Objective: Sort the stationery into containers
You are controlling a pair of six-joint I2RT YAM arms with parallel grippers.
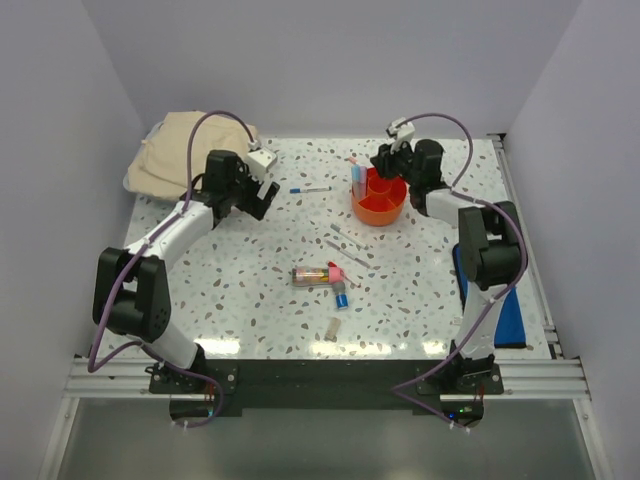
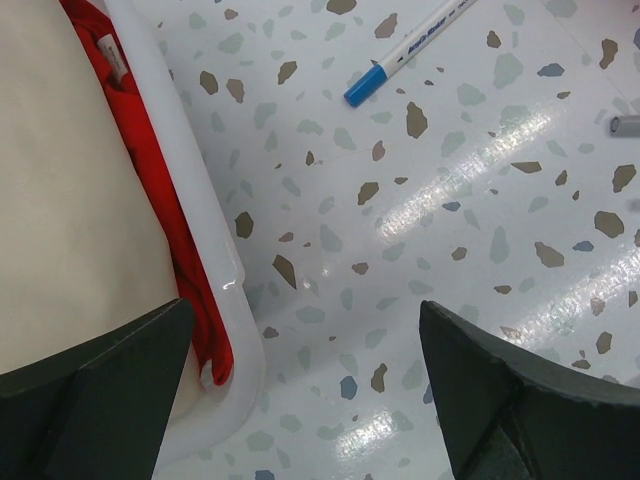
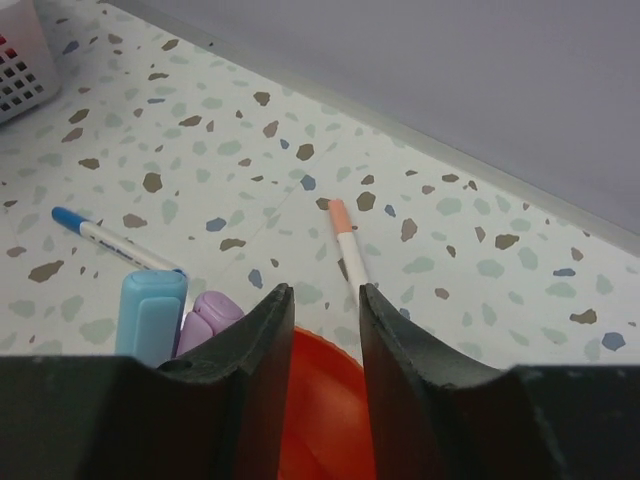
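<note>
An orange divided container (image 1: 377,207) holds pale blue and purple items on its left; in the right wrist view its red bowl (image 3: 325,410) shows beneath my right gripper, whose fingertips are fairly close together, with nothing clearly between them. A white pen with orange end (image 3: 344,235) lies behind the fingertips. My left gripper is open above the edge of the white bin, empty. A blue-capped marker (image 1: 310,189) lies between the arms. Grey pens (image 1: 348,254), a clear cylinder with small items (image 1: 310,276) and a blue piece (image 1: 341,300) lie mid-table.
A white bin (image 2: 180,150) with beige and red cloth fills the back left. A blue mat (image 1: 508,315) lies at the right edge; a small beige block (image 1: 332,329) lies near the front. The left-centre table is clear.
</note>
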